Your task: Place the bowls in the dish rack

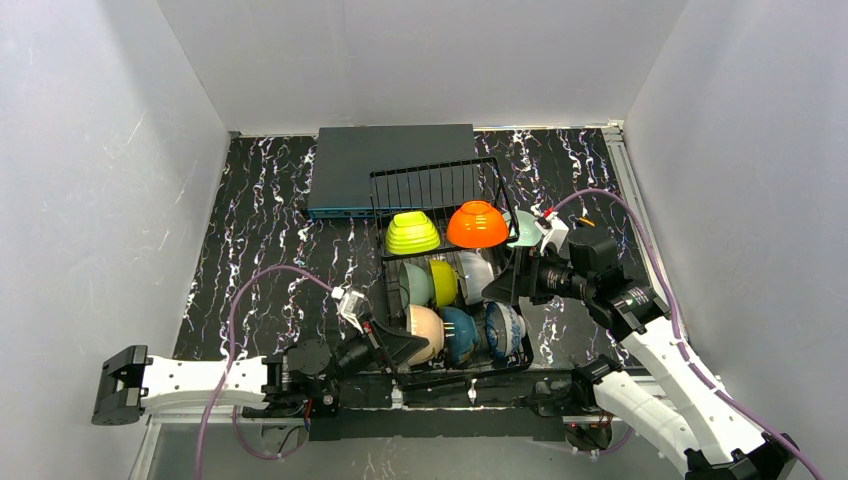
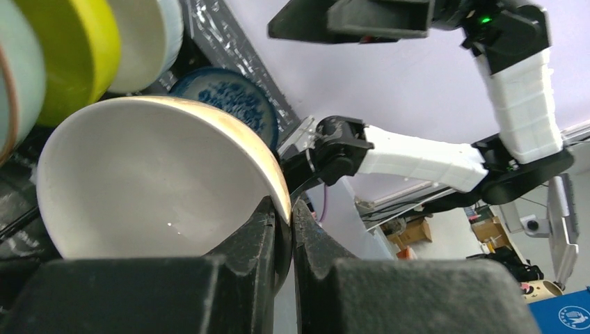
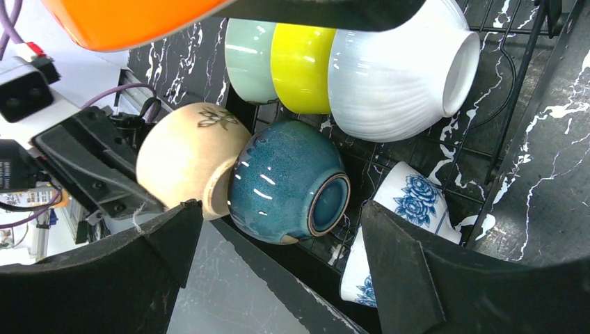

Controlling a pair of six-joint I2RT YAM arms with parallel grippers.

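The cream bowl (image 2: 153, 177) stands on its side at the front left of the black dish rack (image 1: 440, 185), and my left gripper is shut on its rim. A dark blue bowl (image 3: 285, 181) leans beside it, and a blue-and-white bowl (image 3: 417, 202) lies farther right. Behind them in the rack are the pale green bowl (image 3: 250, 59), the yellow bowl (image 3: 300, 66) and the white bowl (image 3: 396, 76), all on edge. A lime bowl (image 1: 412, 233) and an orange bowl (image 1: 477, 225) rest upside down on the upper tier. Open and empty, my right gripper hovers above the rack's right side.
A pale mint bowl (image 1: 524, 228) sits right of the rack, partly hidden by my right arm. Behind the rack is a dark grey box (image 1: 390, 150). The marbled counter (image 1: 270, 240) is clear on the left.
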